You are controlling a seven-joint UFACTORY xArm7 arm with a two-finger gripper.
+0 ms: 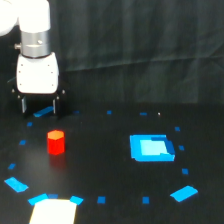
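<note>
At the upper left my gripper (39,105) points downward, its dark fingers spread well apart with no object visible between them. A red block (56,142) with a hexagonal outline rests on the black table in front of the gripper, slightly to the right in the picture, and the two are apart. Right of centre lies a blue square (135,148) with a pale middle; whether it is a shallow tray or a flat marking I cannot tell.
A cream square (53,211) is cut off by the bottom edge. Blue tape strips (184,193) and small blue marks dot the table. Between the red block and the blue square the surface is clear. A dark curtain (140,50) hangs behind.
</note>
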